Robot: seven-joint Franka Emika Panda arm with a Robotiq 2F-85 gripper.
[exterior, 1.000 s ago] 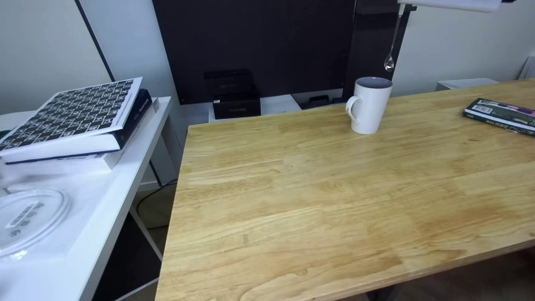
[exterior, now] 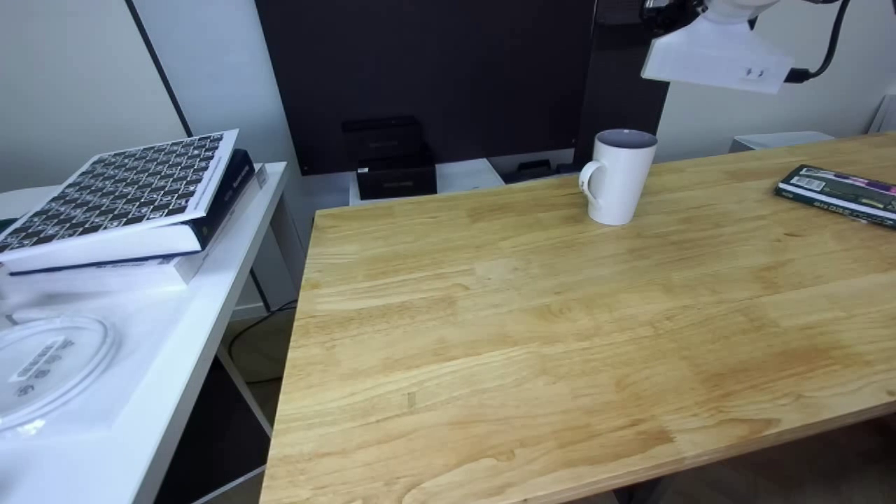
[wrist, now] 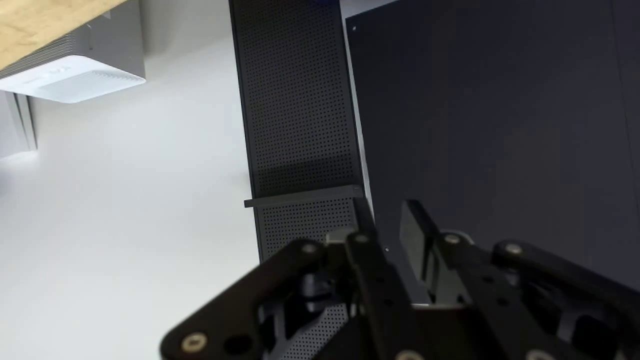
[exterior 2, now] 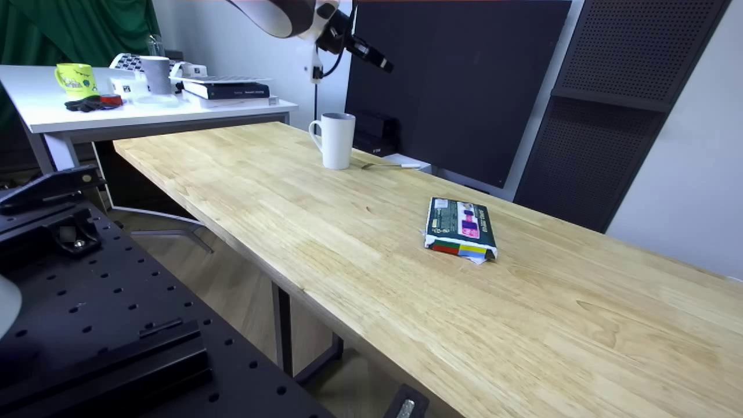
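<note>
A tall white mug [exterior: 619,180] with a grey inside stands upright near the table's back edge; nothing sticks out above its rim. To its right in exterior view 2 is a thin utensil [exterior 2: 383,166] with a white handle end, at the table's back edge. My gripper [exterior 2: 381,61] hangs high above the table, away from the mug. In the wrist view, my gripper has its fingers slightly apart, and the dark wall panel shows between the tips. No object is clear there, and the lower part of the gap is dark and blurred.
A dark green flat package [exterior 2: 461,229] lies on the wooden table [exterior: 470,336]. Books [exterior: 126,193] and a coiled white cable [exterior: 54,361] occupy the white side table. The wooden table's front and left are clear.
In exterior view 1, the spoon that hung above the mug's right side has gone from there. The white arm part has come lower and turned.
</note>
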